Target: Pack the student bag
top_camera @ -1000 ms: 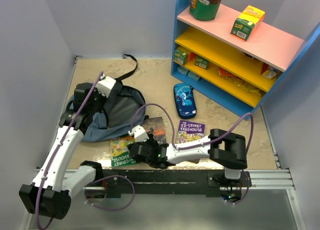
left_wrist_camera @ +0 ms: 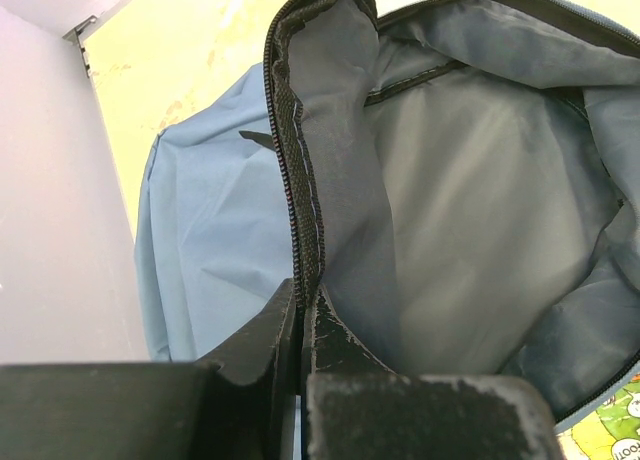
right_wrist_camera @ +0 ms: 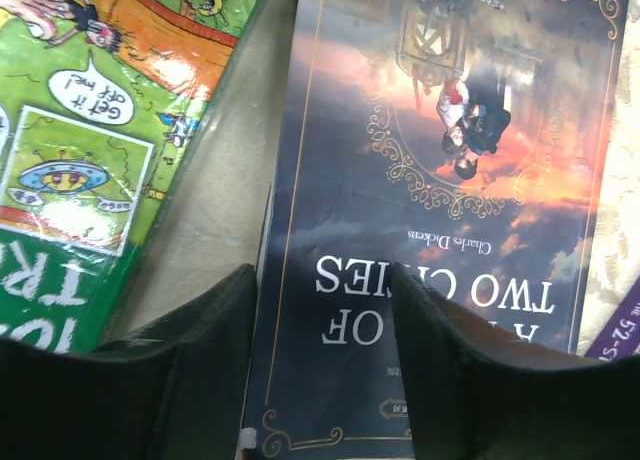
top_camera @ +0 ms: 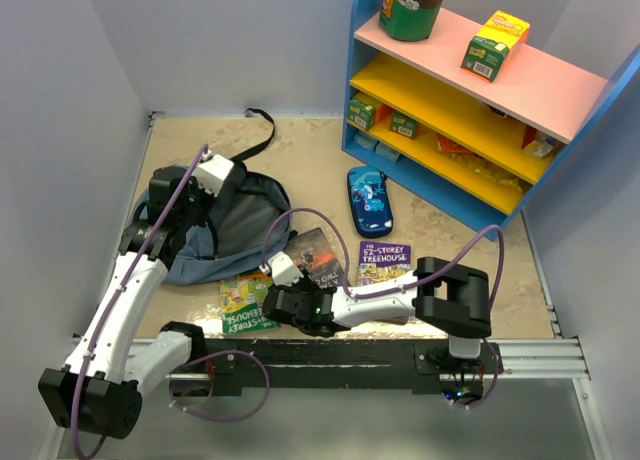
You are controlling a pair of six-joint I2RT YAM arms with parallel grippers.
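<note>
The blue-grey student bag (top_camera: pixel 235 225) lies unzipped at left; its grey interior (left_wrist_camera: pixel 480 210) faces up in the left wrist view. My left gripper is shut on the bag's black zipper edge (left_wrist_camera: pixel 300 180), which rises from its fingers. The dark book "A Tale of Two Cities" (right_wrist_camera: pixel 440 220) lies flat beside the bag. My right gripper stands part open above its near end: one finger is just outside the book's left edge, the other over its cover. Beside it are the green treehouse book (right_wrist_camera: pixel 75 170) and the purple 52-Storey Treehouse book (top_camera: pixel 384 263).
A blue pencil case (top_camera: pixel 370 202) lies behind the books. The shelf unit (top_camera: pixel 440 195) at right holds boxes and packets, with a yellow-green box (top_camera: pixel 495 46) on top. Floor is clear between bag and shelf except for the books and the blue pencil case.
The right gripper shifted right. The dark book now lies a little farther right and more tilted; the purple book moved slightly right. The left arm stayed still.
</note>
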